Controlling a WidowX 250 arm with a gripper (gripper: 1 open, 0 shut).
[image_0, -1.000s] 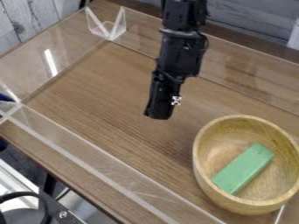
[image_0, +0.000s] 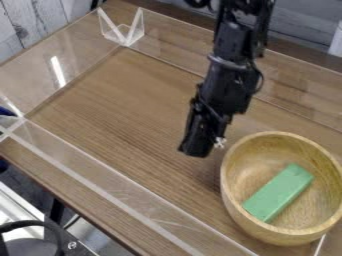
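Note:
My black gripper (image_0: 201, 142) hangs over the middle of the wooden tabletop, just to the upper left of a round yellow bowl (image_0: 238, 178). It looks shut, with nothing visible between its fingers. Inside the bowl lies a green rectangular block (image_0: 278, 194), tilted along a diagonal.
A clear plastic wall runs along the table's left edge. A clear plastic piece (image_0: 123, 28) sits at the back left. Black cables (image_0: 34, 232) lie off the table at the lower left. The left and middle of the tabletop are clear.
The arm has moved toward the camera, bringing my gripper lower in the view and closer to the bowl. The bowl and green block have not visibly moved.

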